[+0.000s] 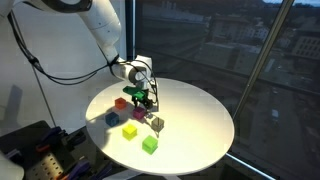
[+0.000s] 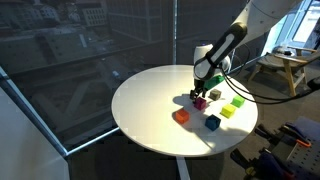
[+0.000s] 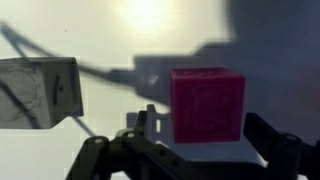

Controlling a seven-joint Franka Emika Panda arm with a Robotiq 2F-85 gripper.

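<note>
A magenta cube sits on the white table in the wrist view, framed between the fingers of my gripper. The fingers stand open, with a finger to either side of the cube; whether either touches it, I cannot tell. In exterior view 1 the magenta cube lies just below and in front of the gripper. From exterior view 2, the gripper hangs close over the same magenta cube, partly covering the spot. A grey-brown cube rests off to the left in the wrist view.
Around lie an orange-red cube, a blue cube, a yellow cube, a green cube and the grey-brown cube. Bare tabletop stretches away on the right side of exterior view 1.
</note>
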